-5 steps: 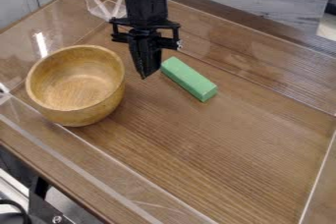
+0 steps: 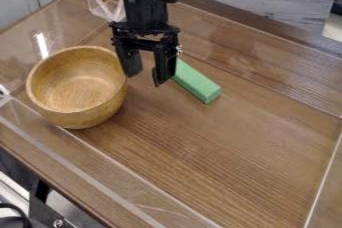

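Note:
A black robot arm with its gripper (image 2: 147, 67) hangs down at the upper centre, between a wooden bowl (image 2: 76, 107) on the left and a green block (image 2: 197, 82) on the right. The gripper is open, its black fingers low near the bowl's right rim and the block's left end. I cannot tell whether it touches either. No object shows clearly held.
The wooden table (image 2: 234, 162) is clear to the right and in front. A pale wall runs along the back, and something clear, like plastic, stands at the upper left. Dark cables lie at the lower left edge.
The gripper has come down and forward from higher up, its fingers now lower between the bowl and the block. The bowl and block look unmoved.

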